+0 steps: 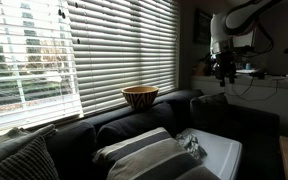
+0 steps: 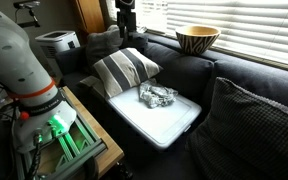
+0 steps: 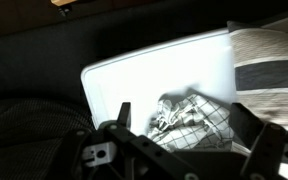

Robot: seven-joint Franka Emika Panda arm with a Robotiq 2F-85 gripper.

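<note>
In the wrist view, my gripper hangs high over the couch with its two fingers spread wide apart and nothing between them. Below it a crumpled checked cloth (image 3: 192, 124) lies on a white flat tray or lid (image 3: 124, 85). The second exterior view shows that cloth (image 2: 157, 95) near the back edge of the white tray (image 2: 169, 122), well beneath the gripper (image 2: 126, 33). From the first exterior view, the gripper (image 1: 224, 77) is seen far above the seat, clear of everything.
A striped pillow (image 2: 124, 72) rests beside the tray. On the couch back stands a patterned bowl (image 2: 197, 38). Dark cushions (image 2: 252, 120) lie to the right, and a wooden table edge (image 2: 99, 140) runs beside the robot base. Window blinds (image 1: 124, 50) rise behind the couch.
</note>
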